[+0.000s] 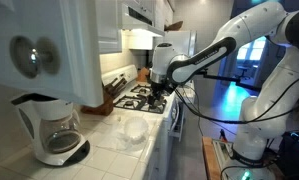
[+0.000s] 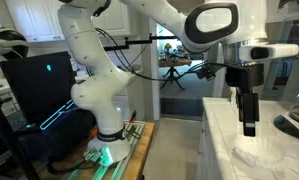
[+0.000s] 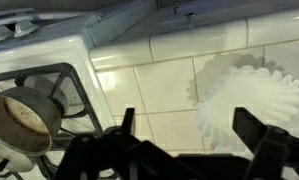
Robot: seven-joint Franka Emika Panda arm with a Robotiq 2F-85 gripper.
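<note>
My gripper is open above the white tiled counter (image 3: 171,90), with nothing between its dark fingers. In the wrist view, a white fluted, bowl-like piece (image 3: 251,98), perhaps a paper coffee filter, lies on the tiles at the right, partly behind one finger. The second exterior view shows the gripper (image 2: 245,118) pointing down, higher than this white piece (image 2: 263,152) and apart from it. From the first exterior view, the white round piece (image 1: 136,128) sits on the counter between the stove and a white coffee maker (image 1: 55,131).
A metal pot (image 3: 17,120) stands on the stove grate (image 3: 74,95) at the wrist view's left. Part of the white coffee maker is at the far right of the second exterior view. A cabinet door (image 1: 54,50) juts into the first exterior view.
</note>
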